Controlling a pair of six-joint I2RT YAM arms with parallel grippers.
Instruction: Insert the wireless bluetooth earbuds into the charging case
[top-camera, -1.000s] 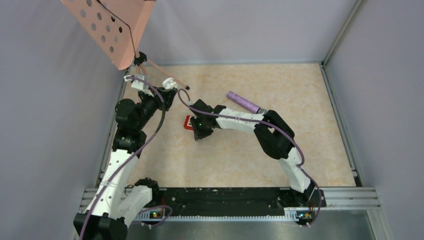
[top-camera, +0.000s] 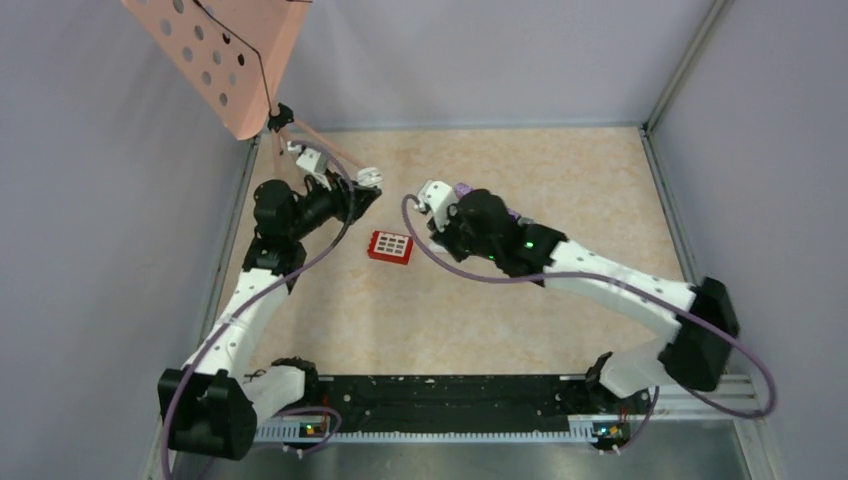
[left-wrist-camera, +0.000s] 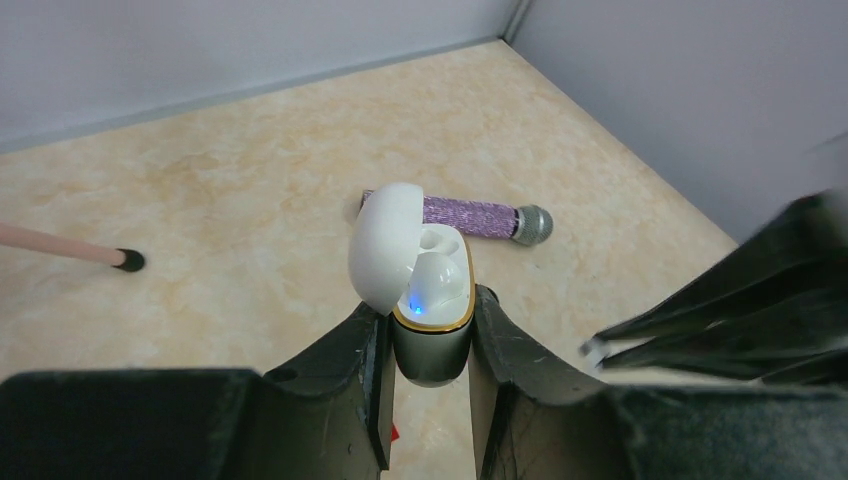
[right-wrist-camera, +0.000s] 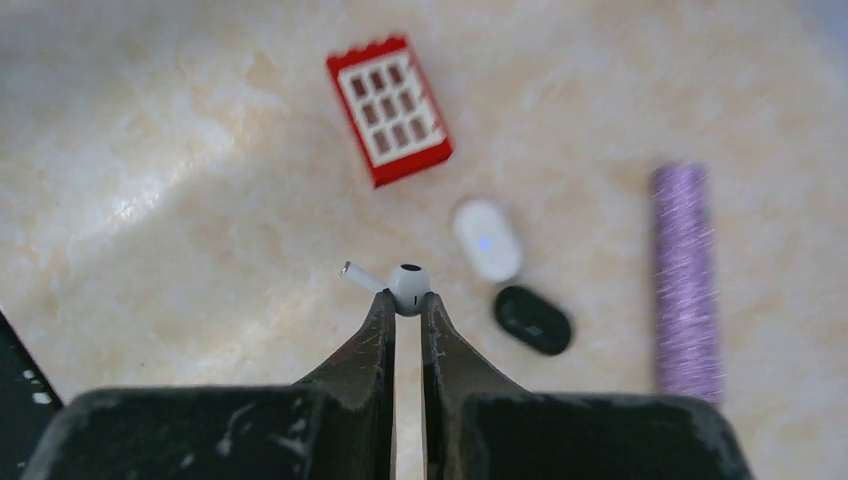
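Observation:
In the left wrist view my left gripper is shut on the white charging case (left-wrist-camera: 440, 270), its lid (left-wrist-camera: 385, 240) raised, showing the earbud wells and a small blue light. My right gripper is shut on a white earbud (right-wrist-camera: 408, 285), held by its head with the stem pointing left, above the table in the right wrist view. In the top view the two grippers face each other, a short way apart.
A red object with a white grid (right-wrist-camera: 390, 110), a white rounded item (right-wrist-camera: 487, 240), a black oval item (right-wrist-camera: 532, 320) and a purple microphone (left-wrist-camera: 470, 217) lie on the table. The near table area is clear.
My right arm has swung up from low over the table by the red object, its wrist now raised to the right. My left gripper has moved slightly right with the case.

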